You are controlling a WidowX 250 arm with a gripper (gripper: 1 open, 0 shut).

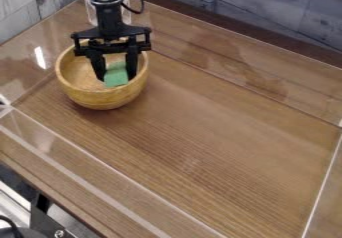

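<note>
A yellow-orange bowl (88,92) stands on the wooden table at the upper left. A small green object (116,76) is inside it. My black gripper (115,66) reaches down from the top into the bowl, its fingers at the green object and partly covering it. The fingers appear shut on that object.
The wooden table (221,142) is bare to the right and in front of the bowl. A pale, partly hidden item stands behind the arm at the top. The table's left edge and dark cables show at the lower left.
</note>
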